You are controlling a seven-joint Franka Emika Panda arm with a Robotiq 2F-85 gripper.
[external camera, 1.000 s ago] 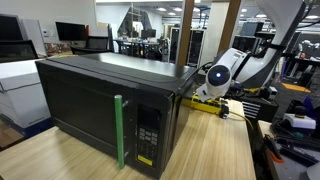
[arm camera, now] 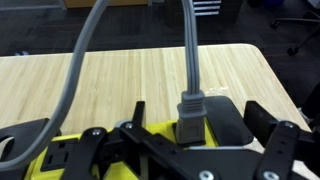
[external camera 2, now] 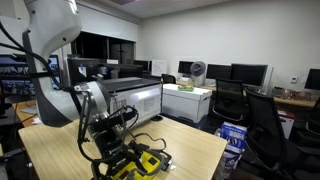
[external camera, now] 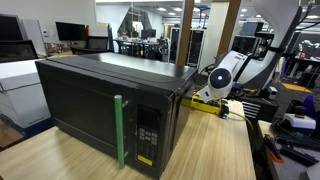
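Observation:
A yellow power strip point(arm camera: 110, 160) with black end parts lies on the wooden table. A grey plug point(arm camera: 190, 122) stands on it, its grey cable rising toward the camera and looping to the left. In the wrist view, my gripper is open, with one dark fingertip point(arm camera: 140, 112) left of the plug and the other to its right. Gaps show on both sides of the plug. Exterior view 2 shows the yellow strip point(external camera 2: 152, 162) partly hidden behind the arm. The plug's lower end and prongs are hidden.
A black microwave point(external camera: 110, 105) takes up much of the table in exterior view 1, with the arm beyond its right end. Bare tabletop point(external camera 2: 190, 145) lies right of the strip in exterior view 2. Office chairs point(external camera 2: 265, 125) stand beyond the table edge.
In exterior view 1 the arm's white link has shifted slightly to the right and down. The microwave has stayed in place.

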